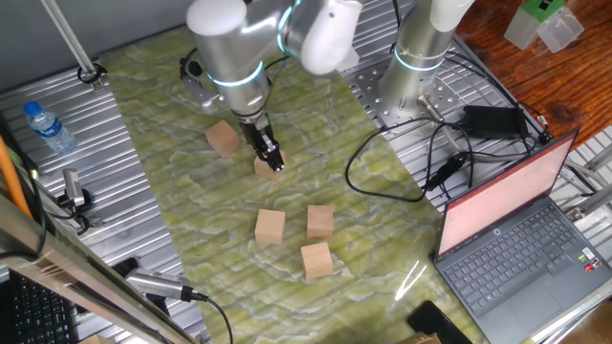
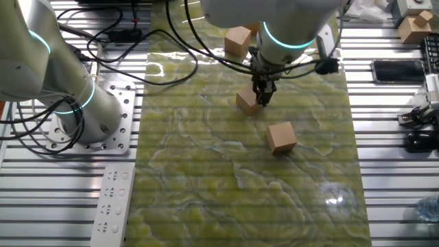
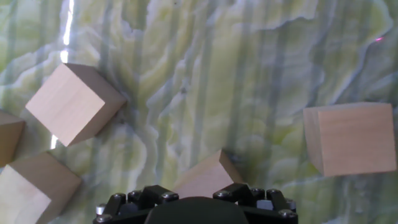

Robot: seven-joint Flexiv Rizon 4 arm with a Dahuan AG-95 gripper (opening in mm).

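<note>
Several plain wooden cubes lie on the green marbled mat. In exterior view 1, my gripper [image 1: 273, 161] points down at the middle cube [image 1: 261, 169] and covers part of it. In exterior view 2 the gripper [image 2: 264, 96] overlaps the right side of that cube [image 2: 246, 101]; whether they touch cannot be told. The wrist view has the cube [image 3: 208, 178] at the bottom centre, partly hidden behind the gripper. How far its fingers stand apart is unclear. One cube [image 1: 223, 139] sits apart to the left; three [image 1: 271, 226] cluster farther down in exterior view 1.
A laptop [image 1: 521, 258] stands at the mat's right edge, with a black cable [image 1: 356, 158] looping onto the mat. A water bottle [image 1: 50, 129] stands on the slatted metal table at left. Much of the mat [image 2: 206, 199] is bare in exterior view 2.
</note>
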